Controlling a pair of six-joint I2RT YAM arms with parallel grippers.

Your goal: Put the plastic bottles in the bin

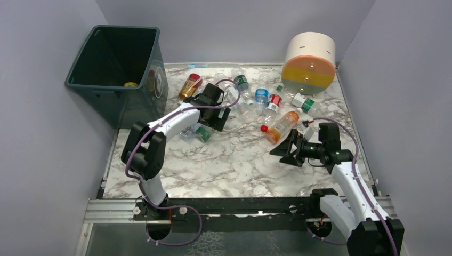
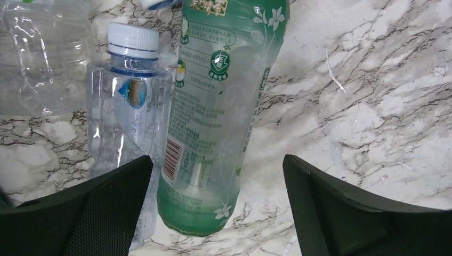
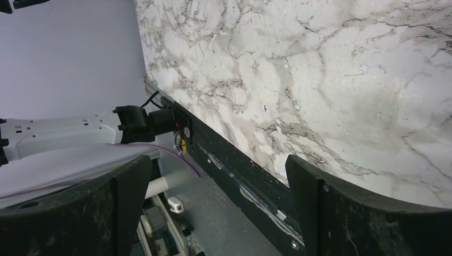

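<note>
My left gripper (image 1: 216, 118) is open above a green-labelled bottle (image 2: 213, 128) and a clear white-capped bottle (image 2: 130, 117) beside it; nothing is held. More bottles lie across the back of the table, among them a red-labelled one (image 1: 273, 104), a blue-labelled one (image 1: 261, 94) and an orange one (image 1: 282, 128). My right gripper (image 1: 285, 152) stands open in front of the orange bottle, over bare marble in its wrist view. The green bin (image 1: 131, 106) stands at the back left, something yellow inside it.
A cream cylinder (image 1: 304, 53) with an orange and yellow end sits at the back right. The front half of the table (image 1: 229, 165) is clear. Grey walls enclose the sides and back.
</note>
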